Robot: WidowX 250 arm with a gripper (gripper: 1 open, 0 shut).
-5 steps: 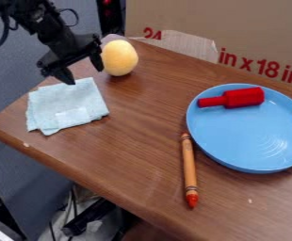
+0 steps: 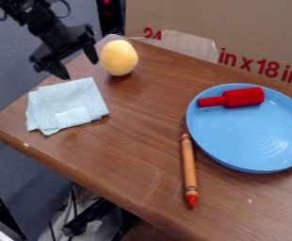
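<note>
My black gripper [image 2: 73, 60] hangs at the upper left, above the far end of a folded pale cloth [image 2: 66, 107] and just left of a yellow round object [image 2: 120, 58]. Its fingers are dark and small in the view, and I cannot make out anything held between them. An orange crayon [image 2: 189, 171] lies lengthwise on the wooden table [image 2: 123, 160]. To its right a blue plate [image 2: 250, 141] carries a red cylindrical object [image 2: 240, 98] with a narrower handle.
A cardboard box [image 2: 224, 38] stands behind the table, with a translucent item at its base. The middle of the table is clear. The table's left edge drops to a grey floor with cables and equipment.
My gripper has shifted slightly to the left over the last second. The objects on the table have not visibly moved.
</note>
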